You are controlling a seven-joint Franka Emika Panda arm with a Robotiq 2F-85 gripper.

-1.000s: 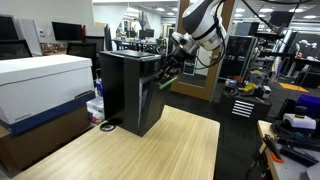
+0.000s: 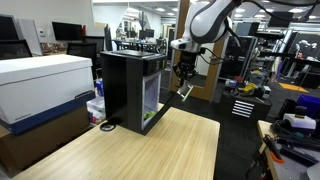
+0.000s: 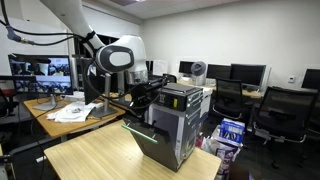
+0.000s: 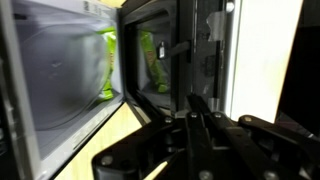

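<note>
A black microwave (image 2: 122, 88) stands on the wooden table with its door (image 3: 158, 143) swung open. Inside lies a green packet (image 4: 108, 62); in the wrist view a second green shape shows in the dark door panel, looking like a reflection. My gripper is close to the free edge of the door, its fingers shut, nothing visible between them. Exterior view 1 has the gripper (image 2: 182, 73) just above the door's upper corner. Whether the fingers touch the door I cannot tell.
Left of the microwave are a white box (image 2: 50, 88) and a brown carton (image 2: 42, 137). A small black ring-shaped item (image 2: 107, 126) lies on the table (image 2: 150, 155) beside the microwave. The table's front area is bare.
The microwave door has swung further open, uncovering the pale interior and green packet. My gripper has shifted slightly to the right in exterior view 1, near the door's edge.
</note>
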